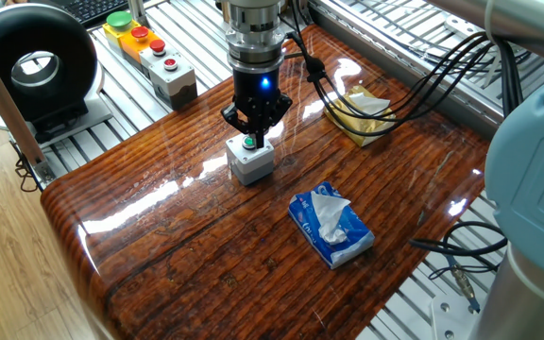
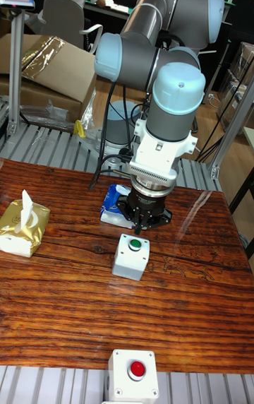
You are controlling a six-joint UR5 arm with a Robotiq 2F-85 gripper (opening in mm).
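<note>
A small light-grey box [image 1: 251, 165] with a green push button [image 1: 248, 143] on top sits on the glossy wooden table. My gripper [image 1: 259, 144] points straight down at it, its fingers together and nothing visible between them. In exterior view 1 the fingertips overlap the box's top, just right of the button. From the other side, the green button [image 2: 135, 244] shows uncovered, and the gripper [image 2: 138, 229] appears just behind the box [image 2: 130, 259]. Whether the tips touch the box I cannot tell.
A blue tissue pack [image 1: 331, 227] and a gold tissue pack [image 1: 359, 115] lie on the table. Several button boxes, one with a red button [image 2: 137, 369], line the table's edge. Black cables [image 1: 414, 104] hang by the gold pack. The table's left front is clear.
</note>
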